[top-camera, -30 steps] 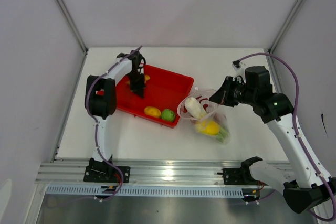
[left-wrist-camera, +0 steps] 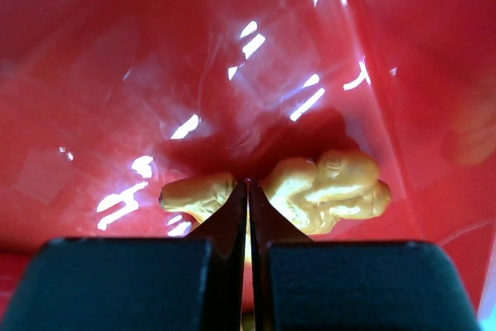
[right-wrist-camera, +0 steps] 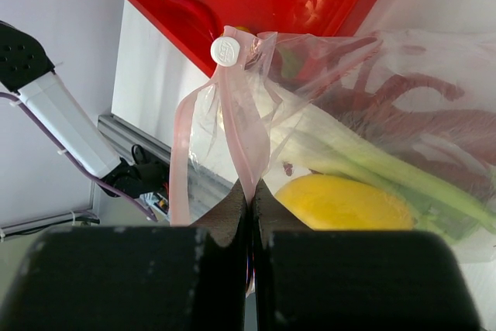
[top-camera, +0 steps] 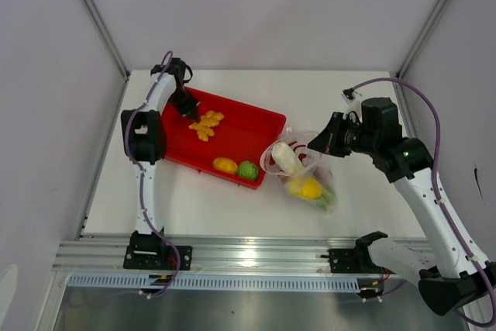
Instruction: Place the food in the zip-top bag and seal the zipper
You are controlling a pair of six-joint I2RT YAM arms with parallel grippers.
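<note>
The knobbly yellow ginger root point(top-camera: 206, 124) lies on the floor of the red tray point(top-camera: 252, 129). My left gripper is shut with nothing between its fingers; in its wrist view the ginger root point(left-wrist-camera: 329, 187) shows beyond the tips and on both sides of them. My right gripper is shut on the rim of the clear zip bag point(right-wrist-camera: 248, 122), beside the white slider point(right-wrist-camera: 225, 51). Inside the bag are a white vegetable with green stalks point(right-wrist-camera: 333, 137) and a yellow item point(right-wrist-camera: 349, 203). The bag's mouth stands open in the top view.
A yellow-orange item point(top-camera: 225, 165) and a green round item point(top-camera: 248, 170) sit in the tray's near right corner. A red pepper point(right-wrist-camera: 191, 12) lies in the tray too. White table point(top-camera: 186, 199) is clear in front of the tray.
My left gripper has swung toward the tray's back-left edge. The root has shifted slightly. The right arm and bag stay nearly still.
</note>
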